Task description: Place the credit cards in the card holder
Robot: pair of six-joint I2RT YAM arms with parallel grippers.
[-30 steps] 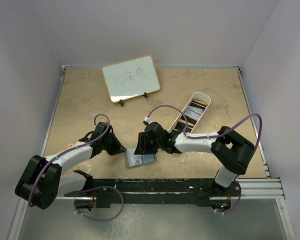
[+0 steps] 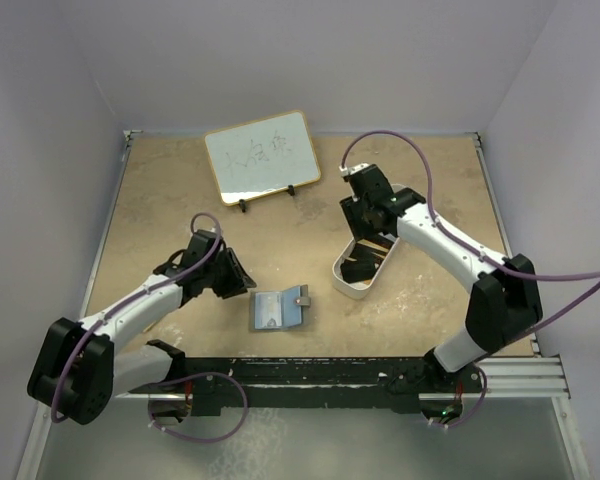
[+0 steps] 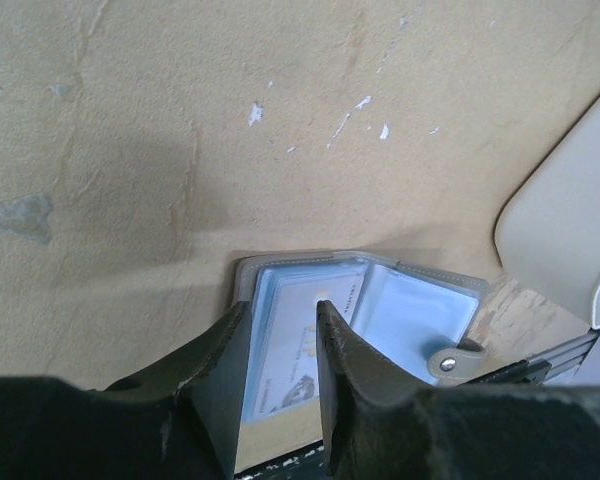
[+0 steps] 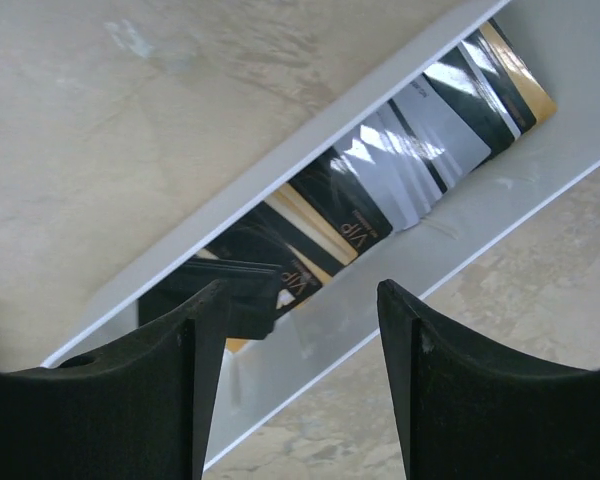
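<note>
The card holder (image 2: pixel 279 310) lies open at the front middle, its blue sleeves and grey clasp showing; the left wrist view shows a card (image 3: pixel 294 345) under its clear sleeve. My left gripper is above and just left of it, part open, nothing visible between its fingers. A white tray (image 2: pixel 348 287) of black, gold and silver credit cards (image 4: pixel 343 208) stands to the right. My right gripper is over this tray, fingers apart, with nothing seen held between them.
A small whiteboard (image 2: pixel 262 155) lies at the back middle. The tabletop (image 2: pixel 160 170) is clear at the back left. Walls border the table at the sides and back.
My right gripper has swung up and rightward from over the card holder to over the tray. The left gripper has shifted slightly upward.
</note>
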